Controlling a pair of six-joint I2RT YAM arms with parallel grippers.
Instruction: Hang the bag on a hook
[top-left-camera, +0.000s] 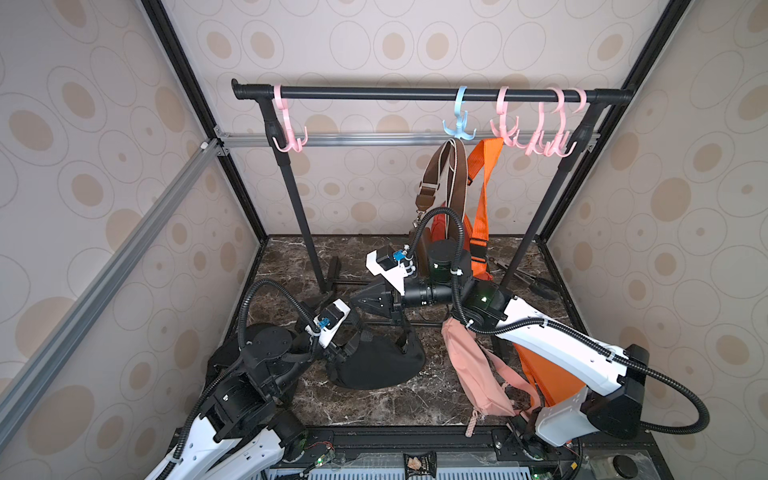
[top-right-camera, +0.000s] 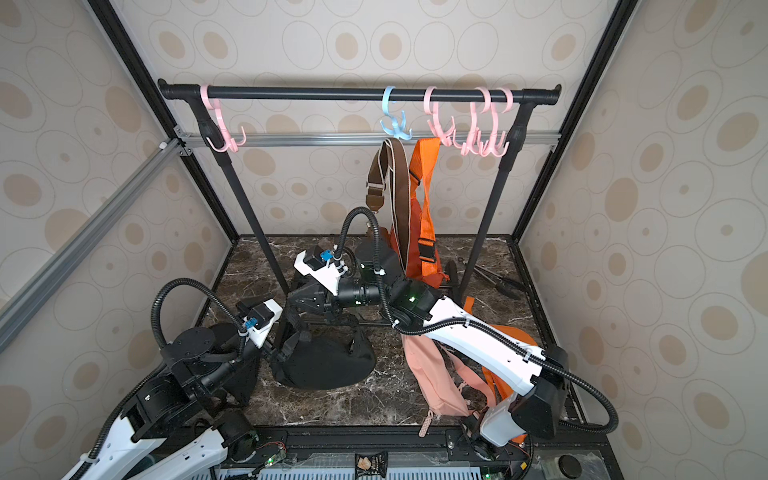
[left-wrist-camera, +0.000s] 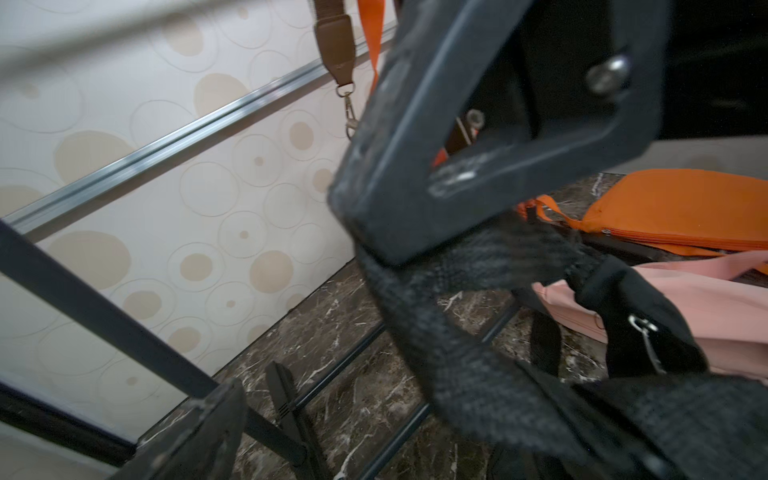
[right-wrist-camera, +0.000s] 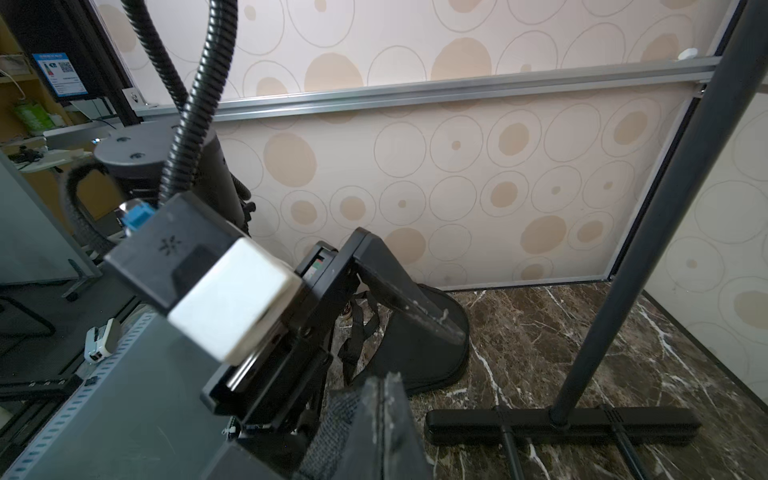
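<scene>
A black bag (top-left-camera: 376, 364) hangs from its strap below my grippers, over the middle of the floor. My right gripper (top-left-camera: 357, 305) is shut on the strap, and in the left wrist view the woven strap (left-wrist-camera: 472, 376) runs down from its fingertips. Beside it, my left gripper (top-left-camera: 345, 342) is open, one finger (right-wrist-camera: 408, 296) standing out in the right wrist view. The strap (right-wrist-camera: 329, 432) passes close to the left fingers; whether it touches them cannot be told. High above, a lone pink hook (top-left-camera: 289, 136) hangs at the rail's left end.
The black rail (top-left-camera: 360, 93) also carries a blue hook (top-left-camera: 460, 120) and several pink hooks at the right. Brown and orange straps (top-left-camera: 484, 192) hang below them. A pink bag (top-left-camera: 472, 368) and an orange bag (top-left-camera: 552, 376) lie right. The rail's left half is mostly free.
</scene>
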